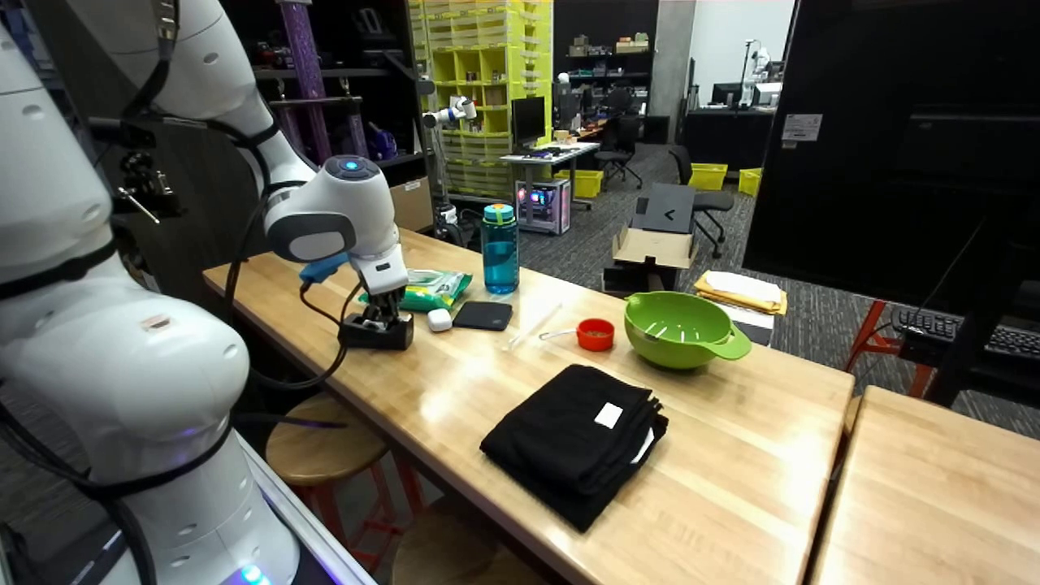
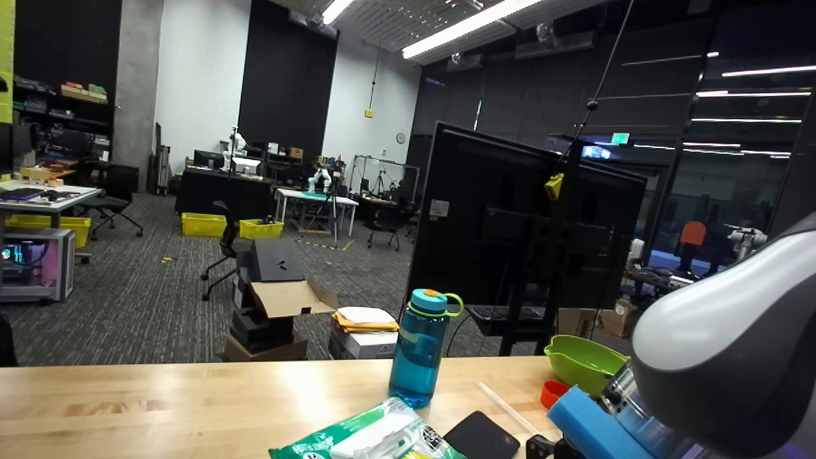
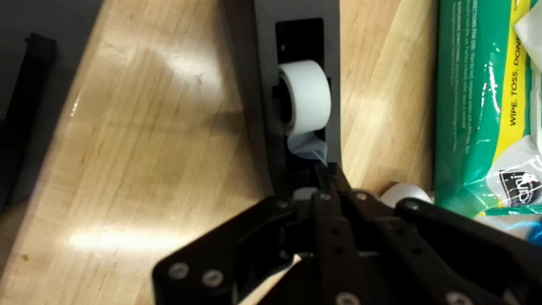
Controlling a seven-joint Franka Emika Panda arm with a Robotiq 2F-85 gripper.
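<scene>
A black tape dispenser (image 3: 249, 76) stands on the wooden table, holding a roll of whitish tape (image 3: 311, 96). From the roll a short translucent tape strip (image 3: 307, 146) twists and narrows toward my fingertips. My gripper is shut at the dispenser, and the strip appears pinched at its tips; its very end is hidden there. In exterior view 1 the gripper (image 1: 384, 308) reaches down to the dispenser (image 1: 392, 337) near the table's left end. Only part of the arm enters exterior view 2, at the right.
Close by lie a green wipes pack (image 3: 465, 101), a white rounded case (image 1: 439, 320) and a black flat item (image 1: 483, 315). Farther along are a blue bottle (image 1: 500, 253), red measuring cup (image 1: 595, 335), green bowl (image 1: 673, 331) and folded black cloth (image 1: 575, 429). Bare tabletop lies between dispenser and cloth.
</scene>
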